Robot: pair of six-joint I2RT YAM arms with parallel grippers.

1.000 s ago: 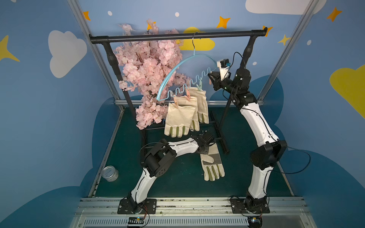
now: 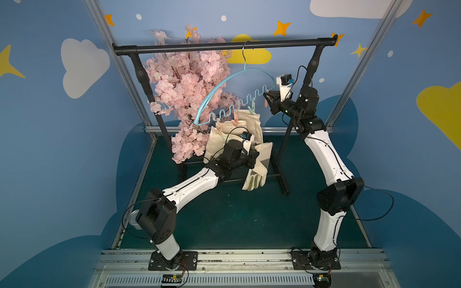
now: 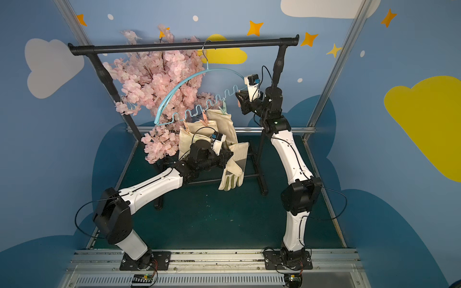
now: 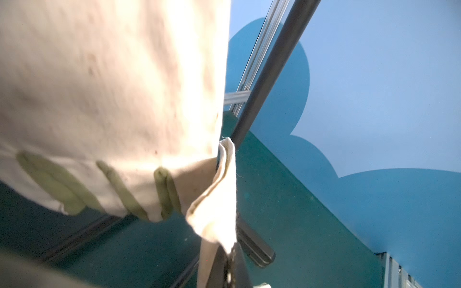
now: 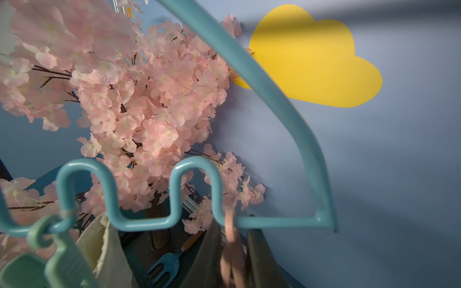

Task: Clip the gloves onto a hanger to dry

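A blue hanger (image 2: 213,93) hangs from the black rail, several cream gloves (image 2: 249,120) clipped along its wavy lower bar by pink and green clips. My left gripper (image 2: 255,159) is shut on the cuff of another cream glove (image 2: 262,165), which dangles fingers down to the right of the hung ones. That cuff (image 4: 216,216) rises from the pinch in the left wrist view, beside a hanging glove (image 4: 115,86). At the hanger's right end, my right gripper is shut on a pink clip (image 5: 229,230) on the bar. Whether the clip is spread is unclear.
Pink blossoms (image 2: 189,76) stand behind the hanger's left side. A green clip (image 5: 67,254) with a glove sits left of the right gripper. The rack's black rail (image 2: 288,43) spans above. Green floor (image 2: 269,216) in front is clear.
The left arm has risen and moved back, lifting the glove off the low front area up to near the hung gloves. The left hung gloves have swung slightly. The right arm is almost unmoved.
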